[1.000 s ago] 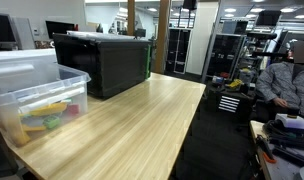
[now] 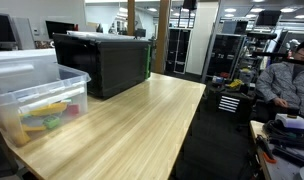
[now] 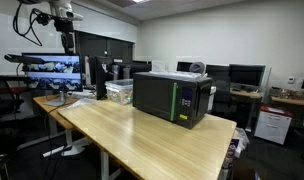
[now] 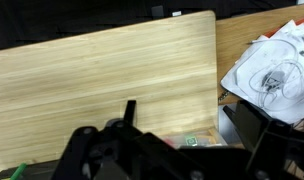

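Note:
My gripper is open above the wooden table (image 4: 102, 75), its dark fingers spread wide and nothing between them. At the upper left of exterior view 2, the arm and gripper (image 3: 67, 42) hang well above the tabletop. On the table stands a black microwave (image 2: 104, 66), with a green strip on its front in exterior view 2. A clear plastic bin (image 2: 42, 108) holding several colourful items sits beside it; part of the bin shows below the gripper in the wrist view.
The tabletop in front of the microwave is bare. Papers with a white cable (image 4: 275, 65) lie beyond the table's end in the wrist view. A person (image 2: 287, 80) sits at the right in exterior view 1, off the table.
The seated person's head has come into sight at the right. The table, bin and microwave look the same as before.

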